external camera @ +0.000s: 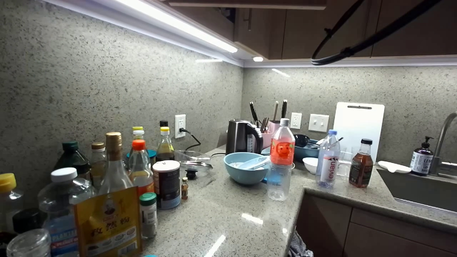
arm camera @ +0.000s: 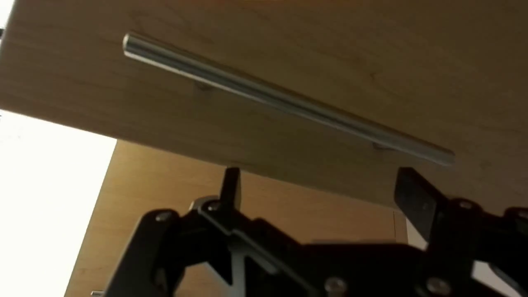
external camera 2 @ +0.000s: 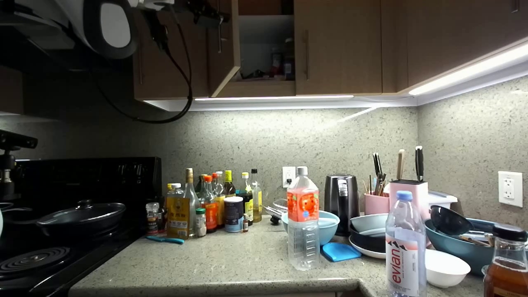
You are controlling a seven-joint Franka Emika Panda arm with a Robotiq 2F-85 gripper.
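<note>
My gripper is open, its two black fingers wide apart with nothing between them. Just beyond the fingertips in the wrist view runs a metal bar handle [arm camera: 287,99] on a wooden cabinet door [arm camera: 317,44]; a gap shows between bar and fingers. In exterior view 2 that upper cabinet door [external camera 2: 225,47] stands ajar, and part of the arm [external camera 2: 109,27] reaches toward it from the upper left. Inside the opened cabinet [external camera 2: 262,32] are a few dark jars [external camera 2: 282,62]. The fingertips cannot be made out in either exterior view.
Below, the counter [external camera 2: 213,262] holds a row of sauce bottles [external camera 2: 218,200], a tall orange-labelled bottle [external camera 2: 303,218], a kettle [external camera 2: 341,200] and bowls. A black cable [external camera 2: 190,79] hangs from the arm. The neighbouring cabinet door [external camera 2: 341,49] is shut.
</note>
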